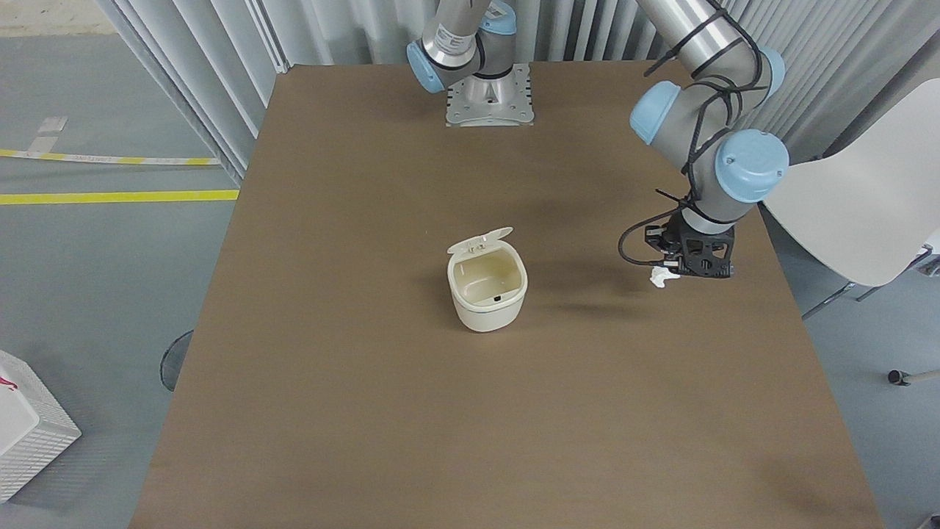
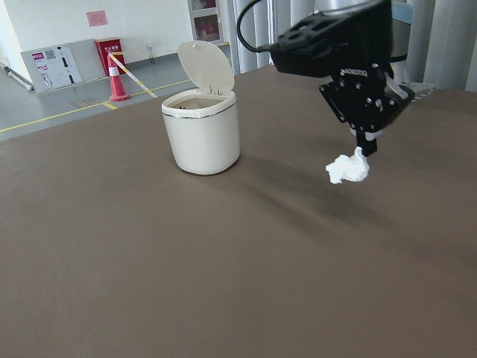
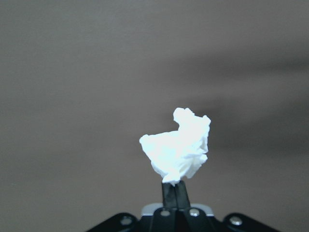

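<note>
My gripper [image 2: 366, 143] is shut on a crumpled white tissue [image 3: 176, 147], its black fingertips [image 3: 170, 193] pinched together at the tissue's lower end. The tissue hangs above the table on the right side of the front view. To its left stands a small white bin [image 1: 487, 291] with its lid raised and its inside showing; no contents are visible in the front view.
The brown table [image 1: 493, 423] is otherwise clear. The robot's base plate [image 1: 463, 110] sits at the back edge. A white chair [image 1: 868, 194] stands beyond the right edge, and grey curtains hang behind.
</note>
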